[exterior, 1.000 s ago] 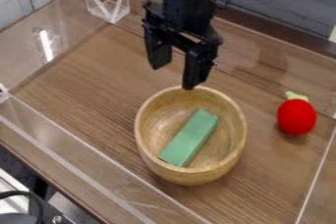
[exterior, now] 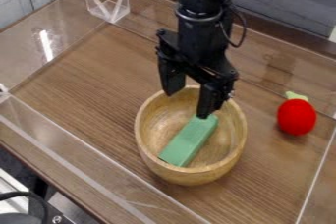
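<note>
My black gripper (exterior: 192, 86) hangs over the back half of a round tan bowl (exterior: 155, 130), fingers pointing down and apart, open with nothing seen between them. Inside the bowl lies a green rectangular block (exterior: 191, 139), slanting from lower left to upper right, just below the fingers.
A red tomato-like object (exterior: 297, 118) with a small pale green piece behind it is on the wooden table (exterior: 73, 100), right of the bowl. A clear wire-like or plastic item (exterior: 109, 2) stands at the back left. The table's left part is clear.
My gripper has moved forward and down toward the bowl and the green block. The bowl, block and red object have stayed in place.
</note>
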